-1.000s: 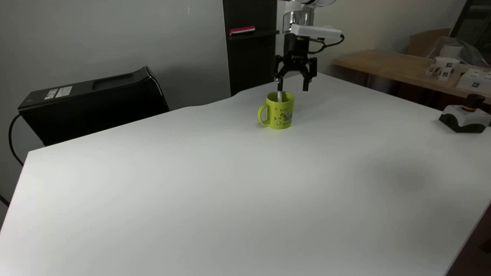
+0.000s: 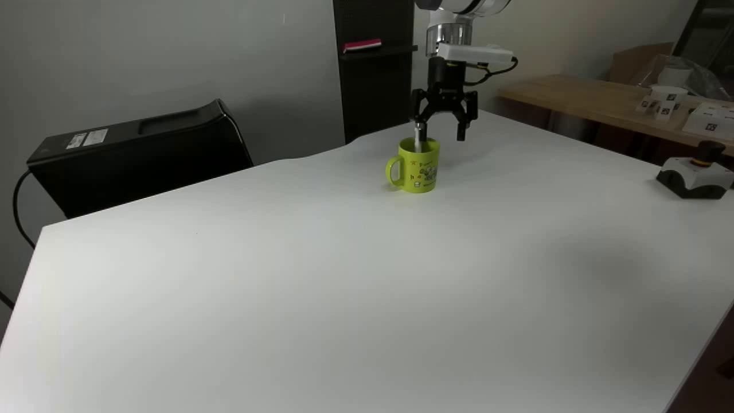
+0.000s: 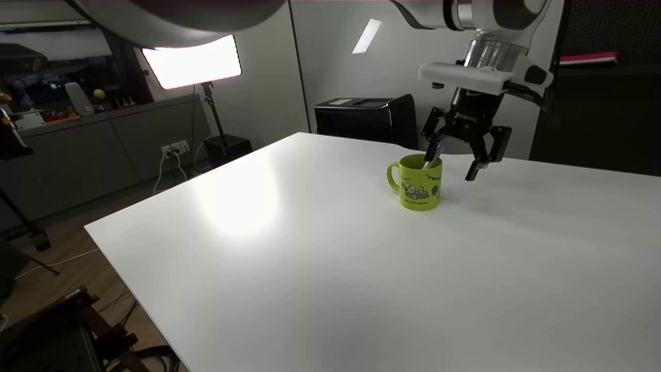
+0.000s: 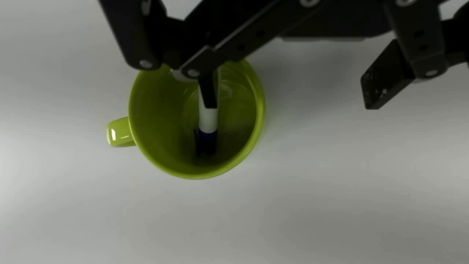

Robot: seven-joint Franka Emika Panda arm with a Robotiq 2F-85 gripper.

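Observation:
A yellow-green mug (image 2: 419,172) stands upright on the white table, its handle to the left in both exterior views. Inside it leans a white marker (image 4: 207,118) with a dark blue end down in the mug; its upper part is hidden behind a finger in the wrist view. My gripper (image 3: 451,167) is open above the mug, tilted, its fingers wide apart. One finger (image 4: 210,90) hangs over the mug opening, right by the marker. The other fingertip (image 4: 384,78) is out past the mug's right side, over bare table. Nothing is held between them.
The white table (image 2: 330,289) is clear around the mug and toward the front. A black bin-like box (image 2: 144,151) stands beyond its far edge. An emergency-stop button box (image 2: 696,175) sits at the right edge.
The gripper has dropped slightly and shifted a little to the right in exterior view 1. The mug stays in place and the fingers remain open.

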